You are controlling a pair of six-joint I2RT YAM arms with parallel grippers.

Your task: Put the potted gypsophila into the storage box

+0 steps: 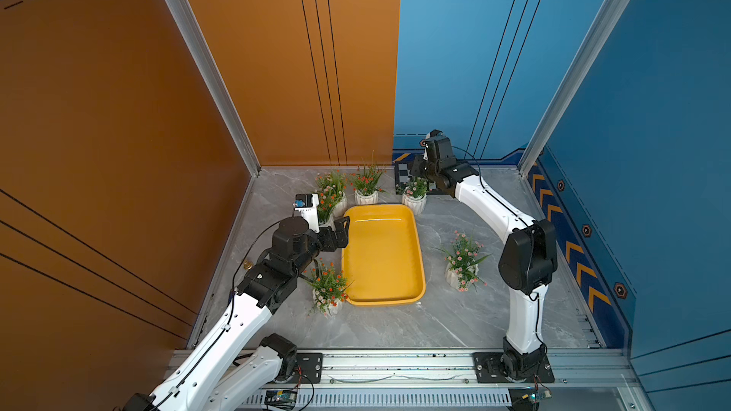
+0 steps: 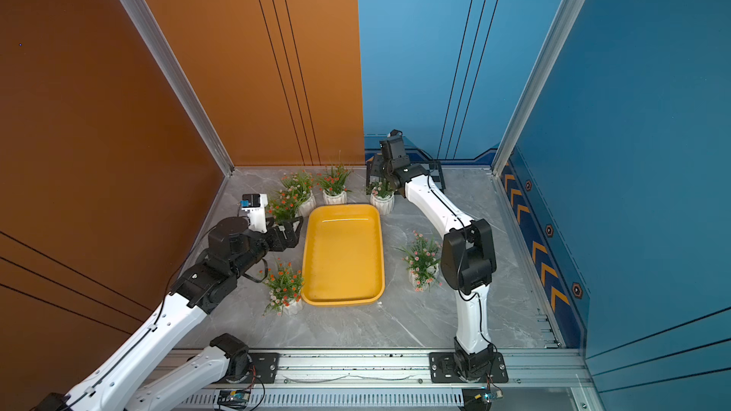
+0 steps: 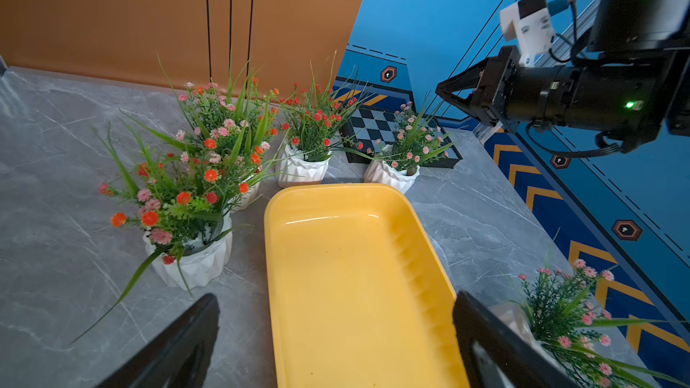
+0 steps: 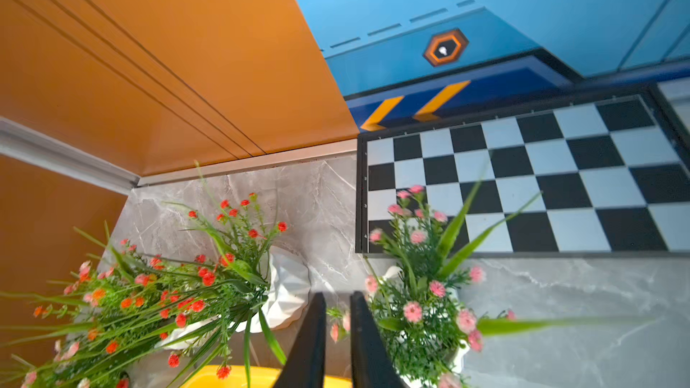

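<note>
A yellow storage box (image 1: 382, 255) lies empty in the middle. Potted flowers surround it: left-side pots (image 3: 187, 262), back pots (image 1: 366, 196), a front-left pot (image 1: 329, 297) and a right pot (image 1: 460, 266). My left gripper is open and empty over the box's left side, its fingers wide apart. My right gripper is raised above the back-right pot, fingers part open with a narrow gap, and plants and the checkered board seen beyond them.
A checkered board (image 4: 546, 179) lies along the back wall behind the pots. The table (image 1: 517, 258) has free room at the right and along the front.
</note>
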